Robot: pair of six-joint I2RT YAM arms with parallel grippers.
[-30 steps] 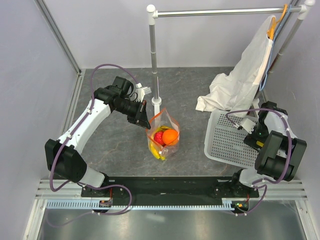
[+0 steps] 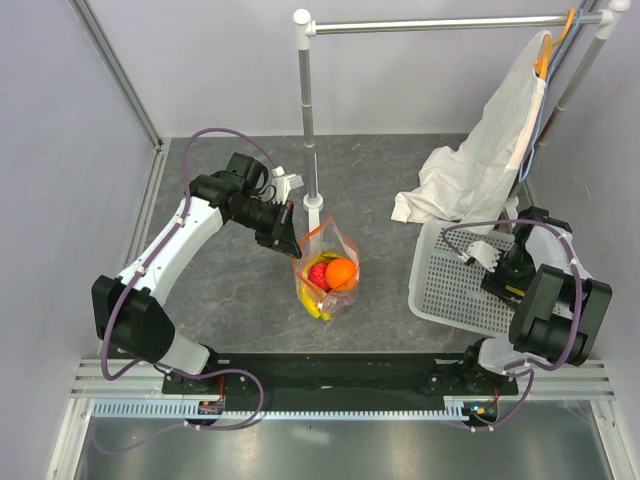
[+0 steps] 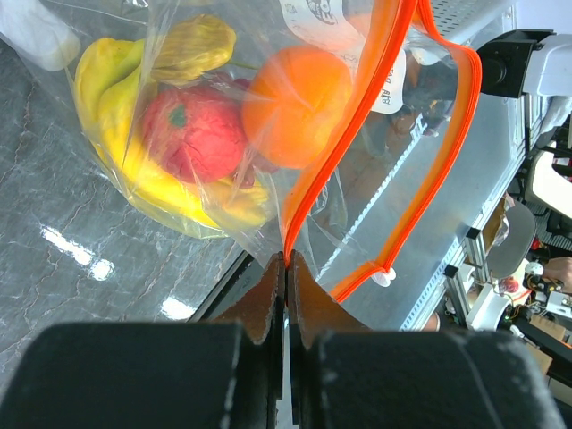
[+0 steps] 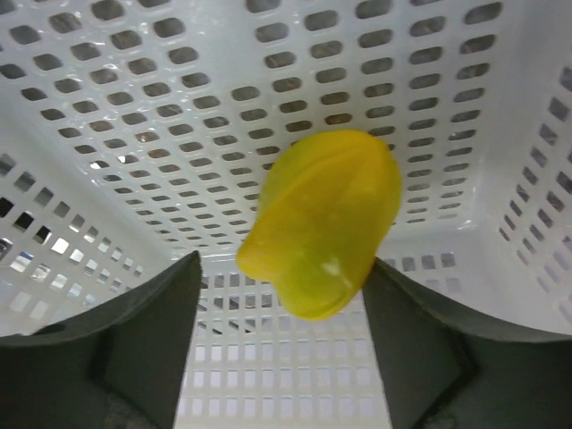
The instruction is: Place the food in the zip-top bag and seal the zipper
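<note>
The zip top bag (image 2: 327,300) stands open on the dark table, holding bananas (image 3: 116,116), a red fruit (image 3: 192,134) and an orange (image 3: 295,107). My left gripper (image 2: 296,251) is shut at the orange zipper edge (image 3: 340,152); in the left wrist view its fingertips (image 3: 275,266) meet on that edge. A yellow pepper-like food (image 4: 317,223) lies in the white perforated basket (image 2: 450,290). My right gripper hangs over it, fingers apart on either side of its lower part, not visibly closed on it.
A white cloth bag (image 2: 480,160) hangs from a metal rack (image 2: 440,24) at the back right, its end lying on the table behind the basket. The table between bag and basket is clear.
My right gripper and wrist have moved slightly toward the front left within the basket. The left arm and zip bag have stayed still.
</note>
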